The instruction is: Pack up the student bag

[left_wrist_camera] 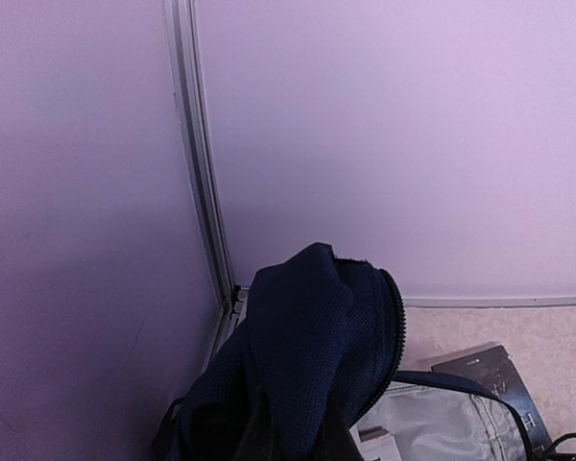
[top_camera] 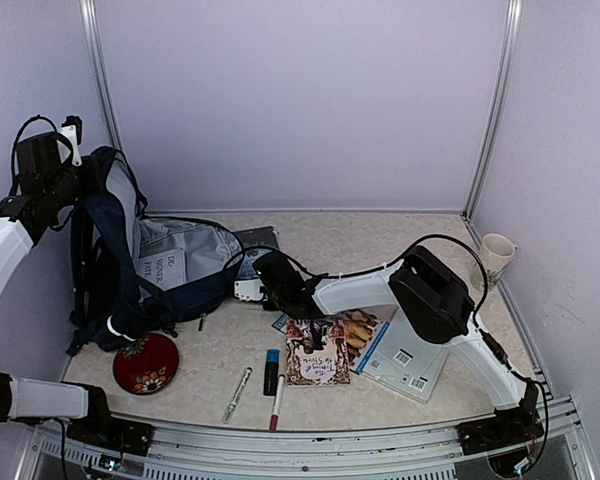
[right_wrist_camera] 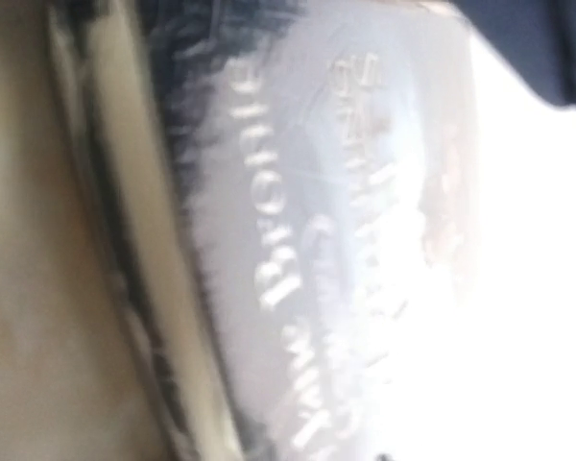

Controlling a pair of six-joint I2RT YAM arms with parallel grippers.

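Observation:
The navy backpack (top_camera: 110, 270) stands open at the left, a white book (top_camera: 162, 268) inside its grey lining. My left gripper (top_camera: 86, 170) is shut on the bag's top fabric, which fills the lower left wrist view (left_wrist_camera: 298, 346). My right gripper (top_camera: 250, 290) is low at the bag's right edge, beside a dark flat book (top_camera: 260, 240); its fingers are hard to make out. The right wrist view shows a blurred, glaring book cover (right_wrist_camera: 269, 250) very close. More books (top_camera: 318, 355) and a grey item (top_camera: 400, 365) lie right of centre.
A red flowered round object (top_camera: 145, 362), pens (top_camera: 237, 395) and a dark marker (top_camera: 271, 372) lie at the front. A mug (top_camera: 495, 260) stands by the right wall. The back middle of the table is clear.

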